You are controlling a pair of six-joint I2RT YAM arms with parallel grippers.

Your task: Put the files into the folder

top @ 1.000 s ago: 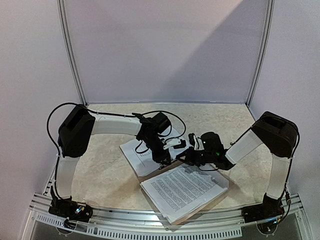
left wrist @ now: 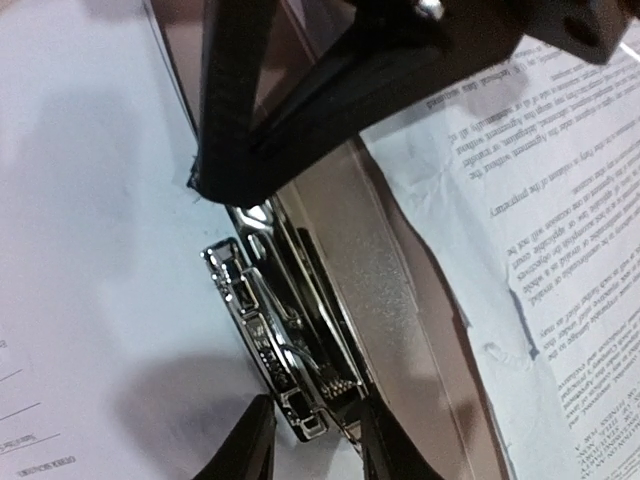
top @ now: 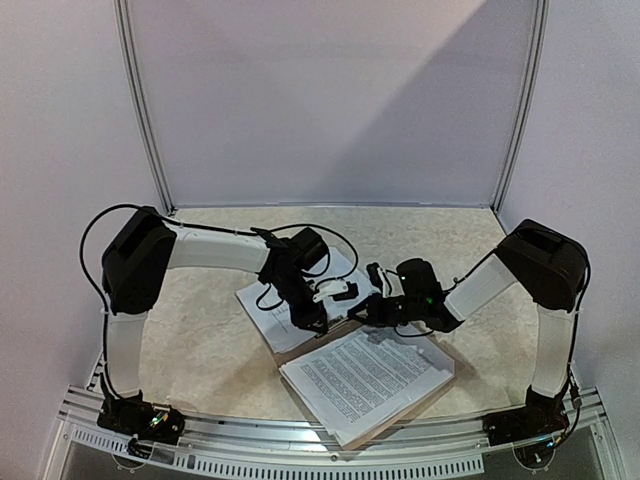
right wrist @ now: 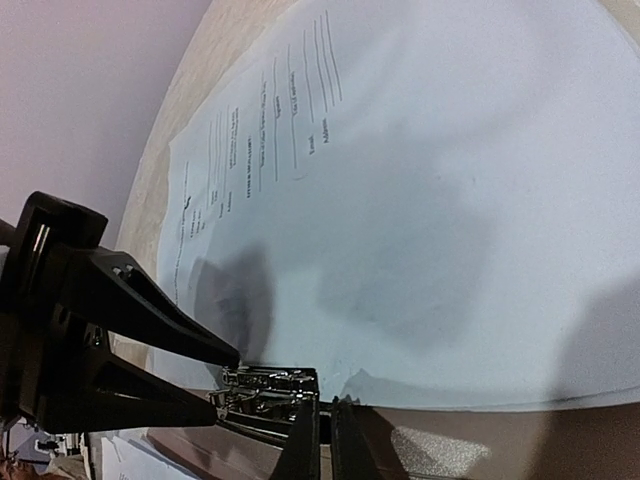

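Observation:
The brown folder [top: 296,352] lies open on the table. White sheets [top: 262,314] cover its far half and a printed stack [top: 365,375] its near half. Along the spine runs a shiny metal clip [left wrist: 268,345]. At one end of this clip my left gripper is part open, its fingers on either side of the clip's end. My right gripper [top: 356,315] is at the clip's other end, low over the spine. In the right wrist view its fingers [right wrist: 304,455] are shut close together, with nothing seen between them.
The two grippers are close to each other over the spine. The printed stack reaches the metal rail [top: 230,430] at the table's front edge. Bare table [top: 200,340] shows on both sides of the folder.
Earlier, my right arm moved slightly left. The folder and papers look almost unmoved.

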